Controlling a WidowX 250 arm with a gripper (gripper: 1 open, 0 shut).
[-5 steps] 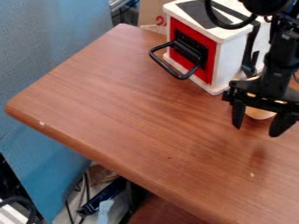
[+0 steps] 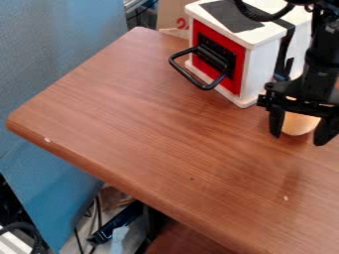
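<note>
My black gripper (image 2: pixel 298 129) hangs at the right edge of the wooden table, fingers pointing down and apart. Just behind or between them is a pale, rounded object (image 2: pixel 299 123), partly hidden; whether the fingers touch it I cannot tell. A white box (image 2: pixel 245 84) with a red front panel (image 2: pixel 232 45) and a black bar handle (image 2: pixel 185 69) stands at the back of the table, left of my gripper.
A cardboard box (image 2: pixel 172 15) is behind the table. A blue surface (image 2: pixel 54 69) lies along the left side, with cables and bags below the table edge. The table's middle and front are clear.
My gripper has shifted slightly right and up, away from the front of the table, compared with about a second ago.
</note>
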